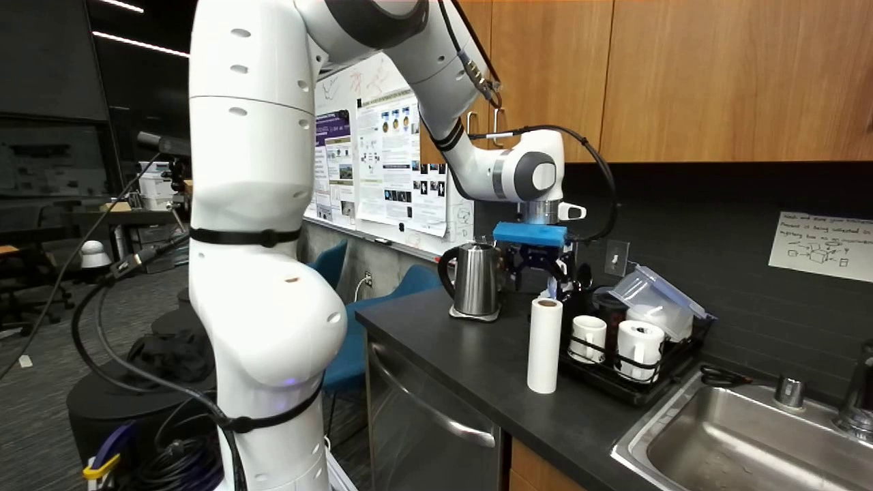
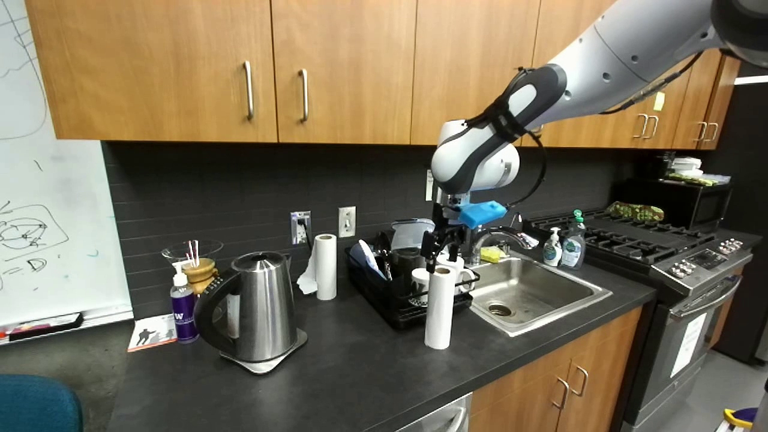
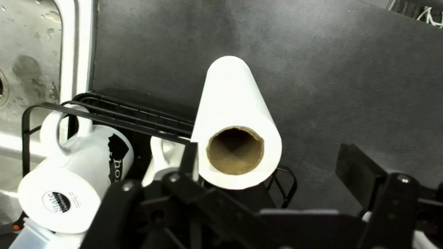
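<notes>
A white paper roll (image 1: 544, 348) stands upright near the front of the dark counter, beside the dish rack. Seen from above in the wrist view, the roll (image 3: 236, 95) shows its brown hollow core. My gripper is open, its fingers (image 3: 359, 178) wide apart and nothing held between them. In that view the roll's top lies nearer the left finger. From the side, the gripper (image 2: 435, 252) hangs pointing down, close above the roll (image 2: 439, 317); whether it touches the roll I cannot tell.
Behind the roll is a black dish rack (image 2: 396, 309) with white mugs (image 1: 640, 348) and a clear tub (image 1: 655, 299). The sink (image 2: 536, 284) lies to the right. A steel kettle (image 2: 263, 309) and another paper roll (image 2: 326, 266) stand left. Counter between kettle and near roll is bare.
</notes>
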